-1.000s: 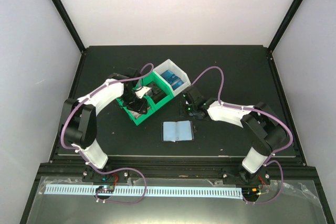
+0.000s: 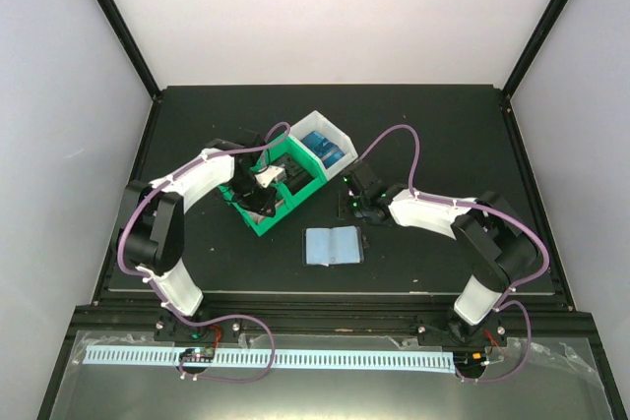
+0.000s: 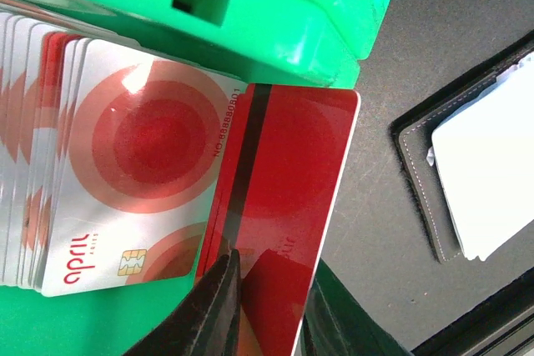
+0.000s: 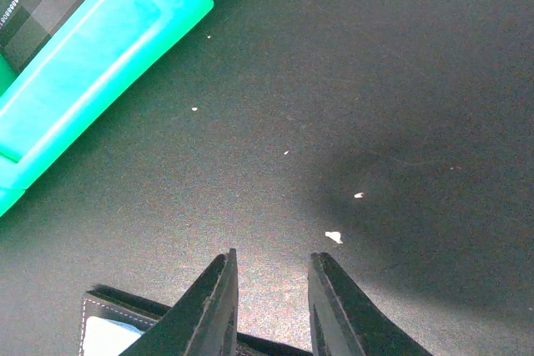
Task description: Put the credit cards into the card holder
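Observation:
My left gripper reaches into the green bin, its fingers either side of the lower end of a red card at the front of a row of red-and-white cards; whether they press on it is unclear. The open card holder lies on the table below the bins, its edge also in the left wrist view. My right gripper is open and empty above the table, just past the holder.
A white bin with blue items adjoins the green bin's back right, where dark cards also lie. The table right of the bins is clear.
The left arm has shifted slightly over the green bin; the right arm is where it was.

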